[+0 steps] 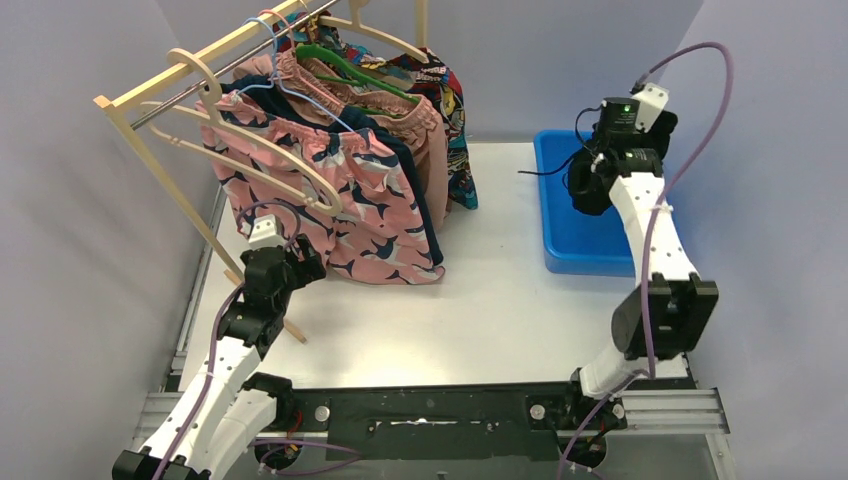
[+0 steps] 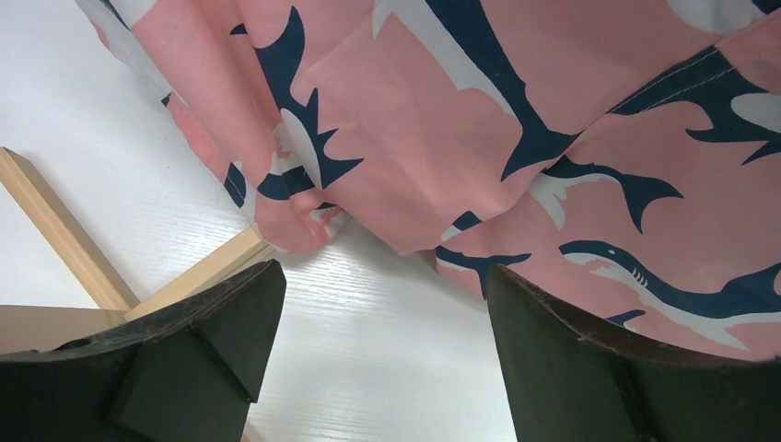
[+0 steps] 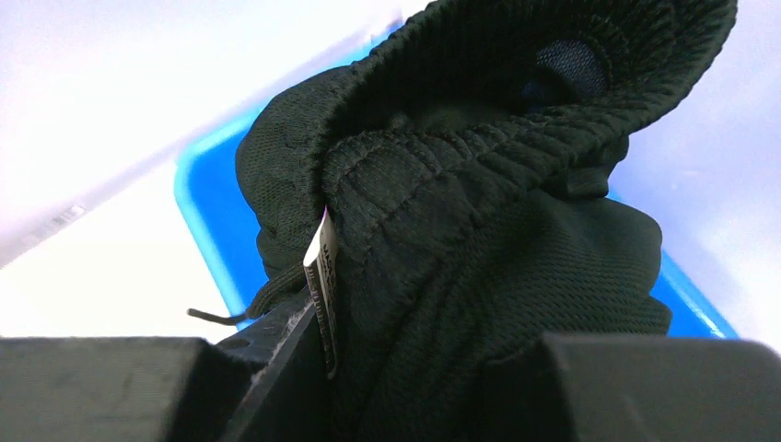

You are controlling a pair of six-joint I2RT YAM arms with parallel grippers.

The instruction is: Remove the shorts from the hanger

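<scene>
Black shorts (image 3: 479,239) with a ribbed elastic waistband and a drawstring fill the right wrist view. My right gripper is shut on them and holds them over the blue bin (image 1: 600,262). From above, the arm covers much of the shorts (image 1: 590,195). An empty wooden hanger (image 1: 270,150) hangs at the near end of the rack. My left gripper stands open by the pink shark-print shorts (image 2: 433,120), nothing between its fingers. Those shorts hang just behind the empty hanger.
A wooden rack (image 1: 215,48) at the back left carries several more garments on hangers, some green (image 1: 360,75) and one light blue (image 1: 310,100). The white table (image 1: 490,300) is bare between rack and bin.
</scene>
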